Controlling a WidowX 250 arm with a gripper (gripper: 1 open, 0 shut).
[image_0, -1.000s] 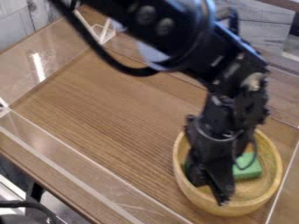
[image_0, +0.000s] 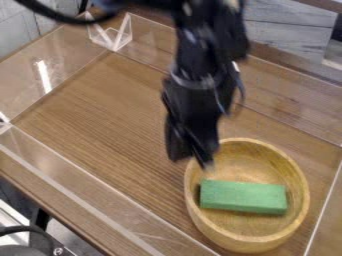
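The black gripper (image_0: 190, 150) is blurred, hanging in the middle of the view just above and left of a round wooden bowl (image_0: 211, 225). Its fingertips are near the bowl's upper left rim, and nothing shows held; it looks shut, though the blur hides detail. A green rectangular block (image_0: 243, 196) lies inside the bowl at the lower right.
The wooden table (image_0: 94, 130) is clear to the left and behind. Clear plastic edges run along its sides, with a small clear bracket (image_0: 110, 32) at the back left.
The gripper has risen and moved left and back out of the bowl, uncovering the green block. The bowl has shifted slightly to the left.
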